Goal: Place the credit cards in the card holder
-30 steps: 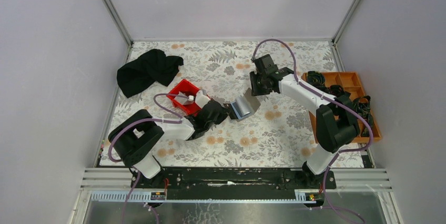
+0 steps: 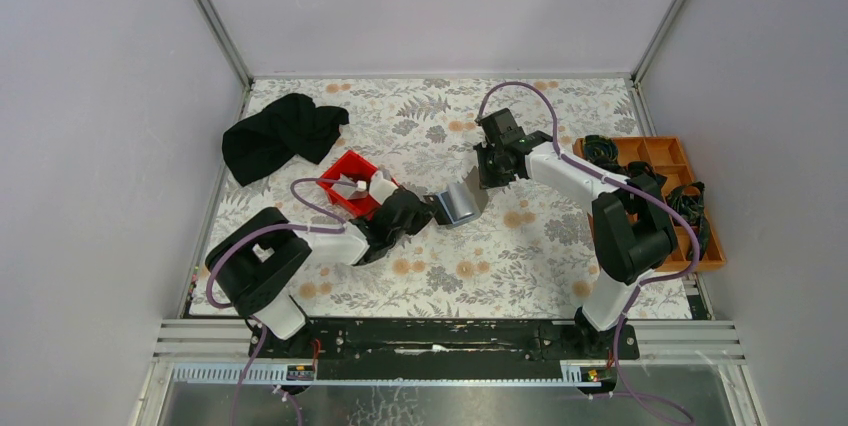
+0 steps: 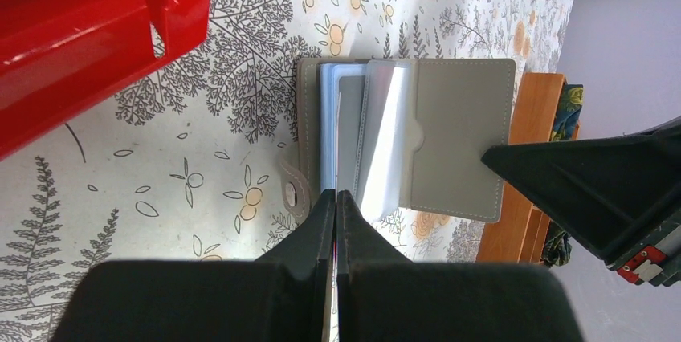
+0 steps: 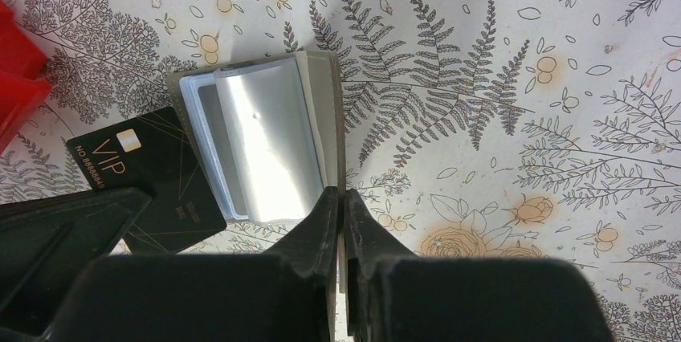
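The open grey card holder (image 3: 458, 101) with its clear sleeves (image 4: 269, 137) lies mid-table. In the right wrist view a black VIP card (image 4: 152, 173) is held in my left gripper's fingertips at the holder's left edge. My left gripper is shut just left of the holder, pointed at its sleeves; the VIP card is between its fingertips. My right gripper is shut on the edge of the holder's cover at its right side.
A red box (image 2: 349, 162) sits left of the holder, a black cloth (image 2: 280, 136) at the back left. An orange wooden organizer (image 2: 710, 246) with dark items stands on the right. The back middle is clear.
My right gripper has come slightly lower onto the holder's right cover since one second ago. The left arm shows no visible movement.
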